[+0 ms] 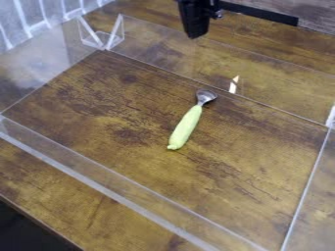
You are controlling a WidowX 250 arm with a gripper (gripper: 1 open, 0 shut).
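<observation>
A metal utensil with a pale green handle [183,127] lies diagonally inside a clear-walled enclosure on the wooden table, with its metal head [206,96] at the upper end. My gripper [197,27] is at the top edge of the view, above and behind the enclosure's back wall, mostly cut off by the frame. It appears dark; the state of its fingers is hard to make out, and nothing is visible in it.
Transparent walls [112,181] border the work area, with a clear bracket [102,34] at the back left. A white rack [33,15] stands beyond. The table around the utensil is bare.
</observation>
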